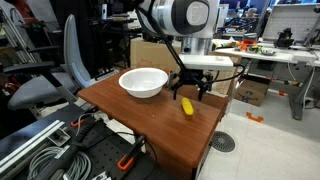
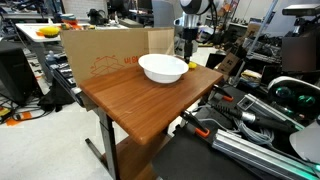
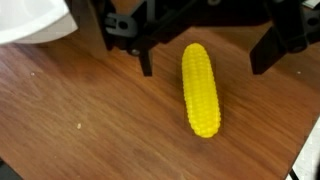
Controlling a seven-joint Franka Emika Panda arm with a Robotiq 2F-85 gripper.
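A yellow corn cob point(image 3: 200, 92) lies on the brown wooden table; in the wrist view it extends down from between the open fingers. In exterior view 1 the same corn point(image 1: 187, 106) rests on the right part of the table. My gripper point(image 1: 187, 93) is above and just behind it, fingers apart, holding nothing. The wrist view shows the gripper with one of its dark fingers point(image 3: 146, 45) on each side of the corn. A white bowl point(image 1: 143, 82) stands to the left of the corn on the table.
A cardboard panel point(image 2: 105, 52) stands along the table's back edge. Cables and a metal rail point(image 1: 35, 145) lie on the dark surface in front. Bare wood point(image 1: 150, 108) lies between bowl and corn. The table's right edge is close to the corn.
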